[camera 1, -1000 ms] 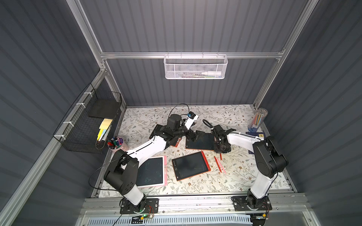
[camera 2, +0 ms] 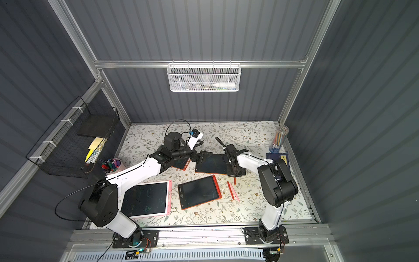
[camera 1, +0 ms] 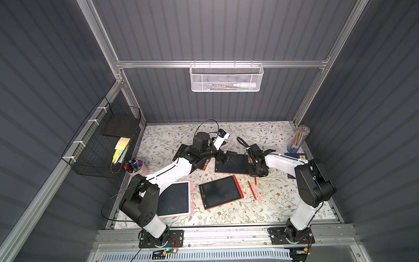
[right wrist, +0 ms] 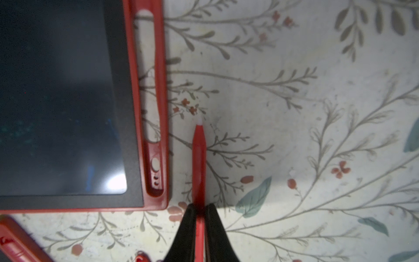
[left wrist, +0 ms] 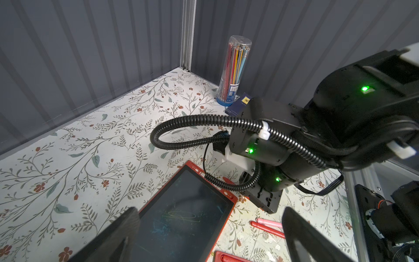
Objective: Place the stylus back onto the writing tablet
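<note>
My right gripper is shut on a red stylus (right wrist: 198,152), which lies along the right side of a red-framed writing tablet (right wrist: 61,96) in the right wrist view, parallel to and just outside the empty stylus slot (right wrist: 155,87). The right arm hides much of this in both top views. My left gripper (camera 1: 224,155) stands open above the left part of that tablet, nothing between its fingers.
A second red tablet (camera 1: 220,192) and a pink-framed tablet (camera 1: 174,198) lie in front. Loose red and pink styluses (camera 1: 253,191) lie to the right. A pencil tube (camera 1: 299,138) stands back right; a pen cup (camera 1: 135,168) stands left.
My right arm has shifted very slightly to the right since one second ago. The left arm looks unchanged.
</note>
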